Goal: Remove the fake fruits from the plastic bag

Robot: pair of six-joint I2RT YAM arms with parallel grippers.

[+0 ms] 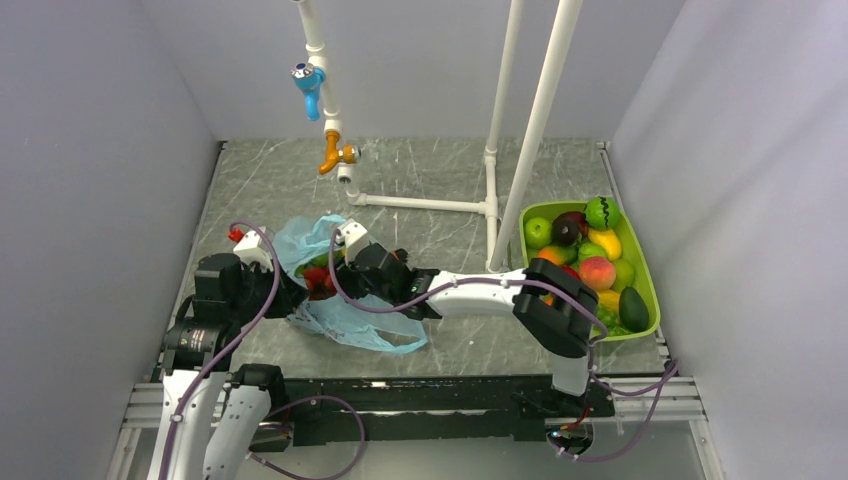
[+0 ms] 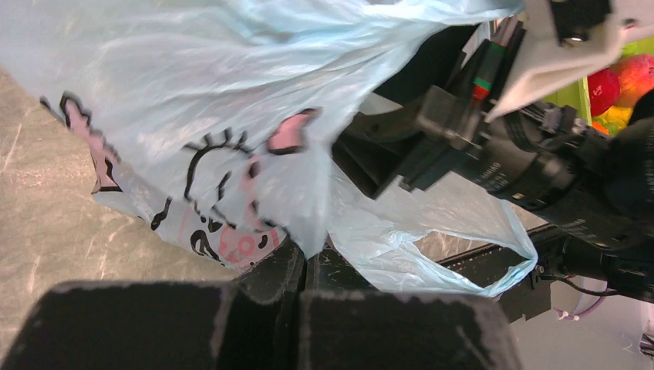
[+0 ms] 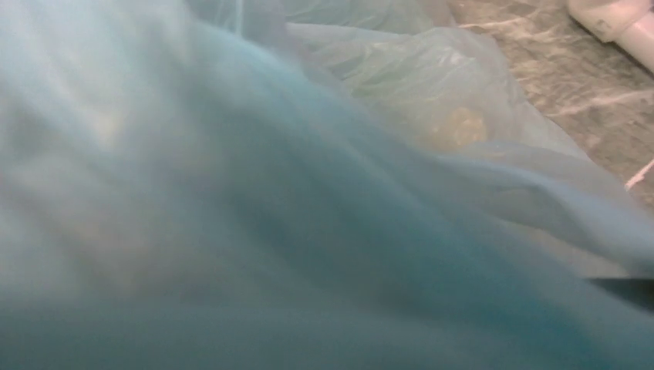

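The light-blue plastic bag (image 1: pixel 350 325) lies on the left half of the table, its mouth towards the right arm. Red fruits (image 1: pixel 318 280) show inside it, partly covered by the right arm. My left gripper is shut on the bag's edge, thin film running up from its fingertips. My right gripper (image 1: pixel 345 275) reaches into the mouth over the fruits. In the left wrist view its fingertips are hidden behind the film, so what lies between them does not show. Blurred bag film (image 3: pixel 308 193) fills most of the right wrist view.
A green basket (image 1: pixel 655 300) full of mixed fruits stands at the right. White pipes (image 1: pixel 420 203) with taps rise behind the bag. Bare table (image 1: pixel 450 345) lies between bag and basket, crossed by the right arm.
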